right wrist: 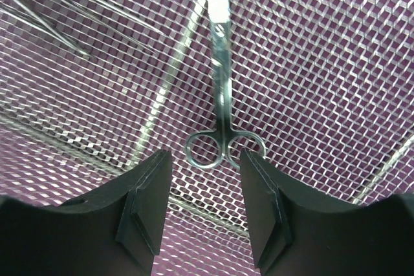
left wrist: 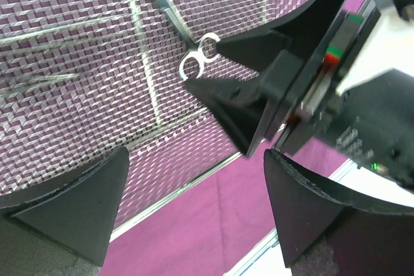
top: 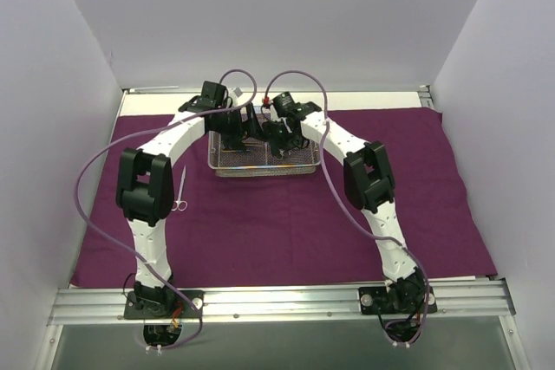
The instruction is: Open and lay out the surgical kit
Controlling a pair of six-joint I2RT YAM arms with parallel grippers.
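Note:
A ring-handled metal instrument [right wrist: 222, 88] lies on the mesh floor of the wire basket [top: 260, 172]. My right gripper is over its handle end, open, with the rings near the fingertips and nothing gripped. The left wrist view shows those same rings [left wrist: 199, 56] beside the right gripper's fingers [left wrist: 249, 50]. My left gripper hangs open above the basket, its fingers wide apart and empty. On the purple cloth left of the basket lies another ring-handled instrument [top: 181, 192]. Both arms partly cover the basket in the top view.
Several thin metal instruments [right wrist: 71, 14] lie elsewhere in the basket. The two grippers are close together over it. Purple cloth [top: 269, 236] in front of the basket is bare, as is the cloth [top: 416, 179] at the right.

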